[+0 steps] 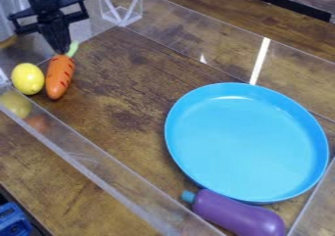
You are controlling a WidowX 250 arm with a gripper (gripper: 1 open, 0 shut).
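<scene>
An orange toy carrot (59,76) lies on the wooden surface at the left, its green top pointing toward the back. Beside it on the left sits a yellow lemon (29,77). My black gripper (61,46) is shut just above the carrot's top end at the upper left; whether it touches the green top is hard to tell.
A large blue plate (246,140) fills the right side. A purple eggplant (240,213) lies near the front right. Clear plastic walls (118,181) border the area; the middle is bare wood. A blue object (14,220) is at the lower left corner.
</scene>
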